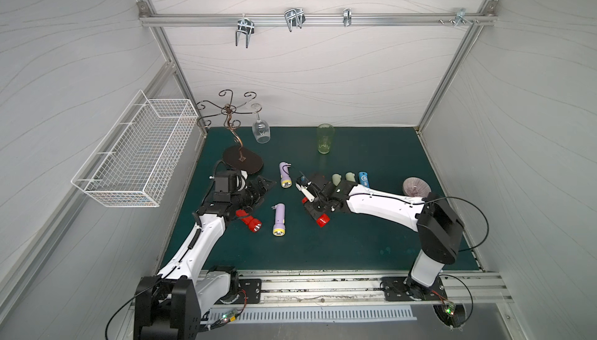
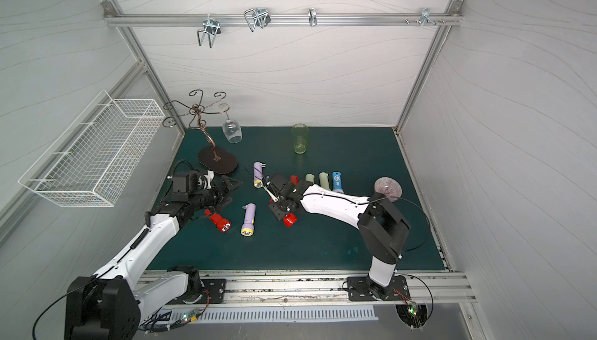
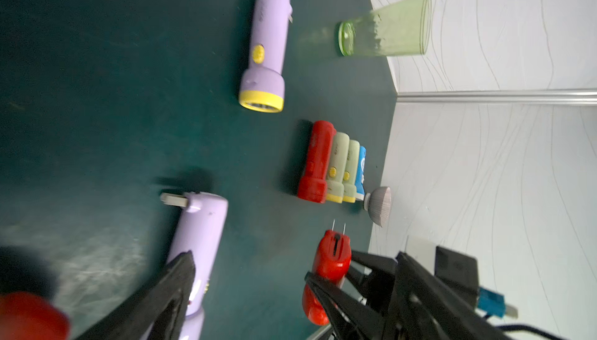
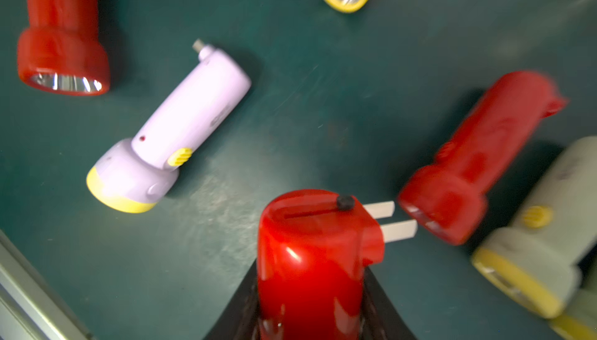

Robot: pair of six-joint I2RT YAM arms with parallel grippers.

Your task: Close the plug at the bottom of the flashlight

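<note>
My right gripper is shut around the body of a red flashlight (image 4: 304, 265), held clear of the table. Two flat metal prongs (image 4: 398, 230) of its plug stick out sideways at the bottom end. In the left wrist view the same held flashlight (image 3: 333, 256) appears at lower right, prongs pointing up, with the dark fingers (image 3: 339, 299) across it. My left gripper (image 1: 266, 183) is open to the left, apart from the held flashlight, nothing between its fingers. The flashlight's head is mostly hidden in the right wrist view.
Lying on the table are two lilac flashlights (image 1: 279, 218) (image 1: 284, 174), another red one (image 1: 250, 221) near the left arm, and a row of red (image 3: 316, 162), pale green and blue ones. A green glass (image 1: 324, 139) stands behind.
</note>
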